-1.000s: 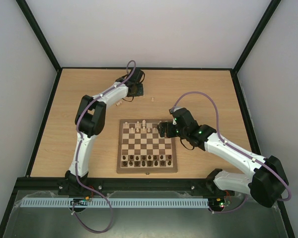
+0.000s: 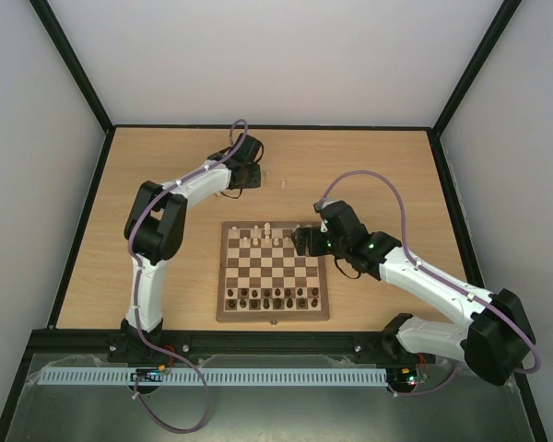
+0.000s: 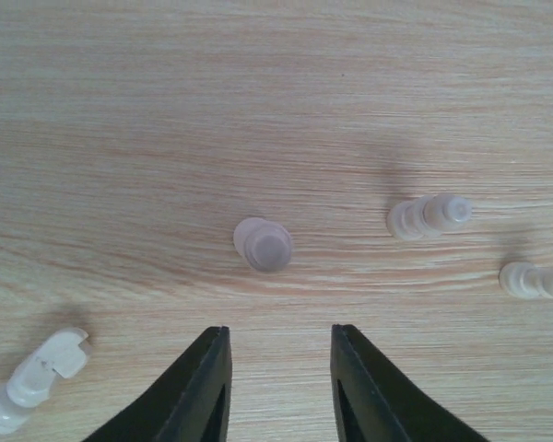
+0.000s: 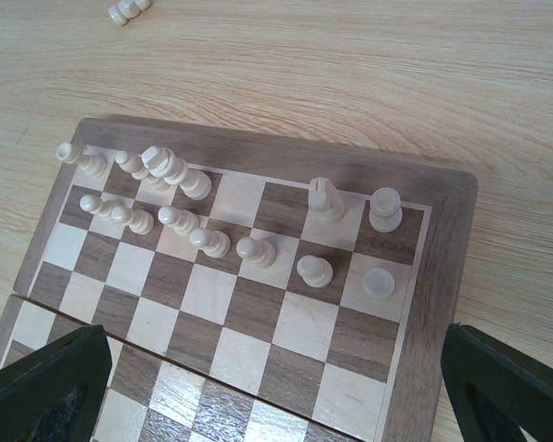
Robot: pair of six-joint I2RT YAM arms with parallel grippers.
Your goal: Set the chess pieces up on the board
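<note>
The chess board (image 2: 321,276) has dark pieces (image 2: 266,304) along its near side and white pieces (image 4: 209,242) along its far side. In the right wrist view, bare squares lie between a tall white piece (image 4: 177,171) and another white piece (image 4: 325,200) in the far row. My left gripper is part open over the table behind the board, nothing between its fingers. Just beyond its fingertips is a white piece (image 3: 263,245); two others (image 3: 430,215) are to the right, and a white knight (image 3: 37,380) lies left. My right gripper is wide open and empty above the board's right part.
Another white piece (image 2: 283,184) lies on bare wood right of the left gripper. The table (image 2: 378,175) is clear at the back right and along the far left. The right arm (image 2: 424,278) reaches over the table's right side.
My left gripper has come nearer the board and slightly left over the past second, with little motion in the last part. The right arm and the pieces on the board look unchanged.
</note>
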